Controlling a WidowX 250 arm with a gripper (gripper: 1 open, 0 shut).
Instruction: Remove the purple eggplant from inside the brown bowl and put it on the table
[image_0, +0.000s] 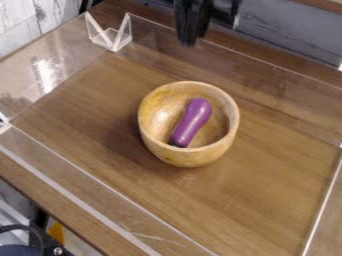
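The purple eggplant (191, 122) lies inside the brown bowl (155, 108), slanting with its dark end toward the bowl's near wall. The bowl stands upright near the middle of the table. Beyond it, at the top edge of the view, my gripper (195, 36) is well clear of the bowl and partly out of frame. Its dark, blurred outline does not let me tell how far apart the fingers are, and nothing purple shows at it.
A clear plastic piece (110, 36) stands at the back left. Bare wooden table (254, 200) surrounds the bowl on all sides. Raised clear edging (80, 205) runs along the near left, with dark hardware (24, 240) beyond it.
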